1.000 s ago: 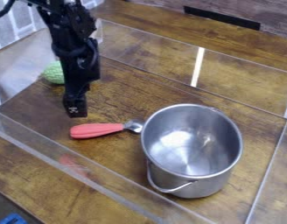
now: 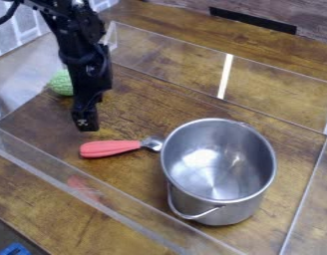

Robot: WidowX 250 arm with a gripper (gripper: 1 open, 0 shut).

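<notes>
My black gripper [image 2: 87, 116] hangs at the upper left, low over the wooden table, its fingers pointing down and open. Behind it a green textured object [image 2: 60, 84], like a vegetable, is partly hidden by the arm. Below the gripper lies a utensil with a red handle [image 2: 109, 148] and a metal end pointing right. At the right of it stands a large steel pot [image 2: 219, 194] with a wire handle hanging at its front.
Clear panels edge the wooden work surface [image 2: 166, 90] on the left, back and right. A white strip [image 2: 226, 75] lies at the back right. The middle of the surface behind the pot is free.
</notes>
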